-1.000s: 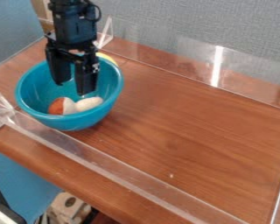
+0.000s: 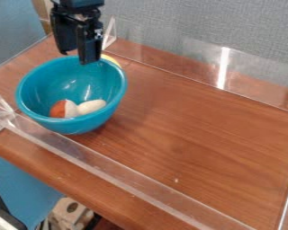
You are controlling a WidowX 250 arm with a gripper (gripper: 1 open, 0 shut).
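A turquoise bowl (image 2: 104, 90) rests on the wooden table at the left, with an orange-red round object (image 2: 58, 109) and pale egg-shaped objects (image 2: 90, 107) inside at its front. My black gripper (image 2: 76, 48) hangs above the back of the bowl, open. I can make out nothing between its fingers. A small yellow object (image 2: 111, 60) shows behind the bowl, partly hidden.
The wooden table (image 2: 201, 135) is bare to the right of the bowl. Clear plastic walls (image 2: 223, 65) run along its edges, with a grey wall behind.
My gripper has moved upward from inside the bowl to above its back part. The bowl and the objects in it look unmoved.
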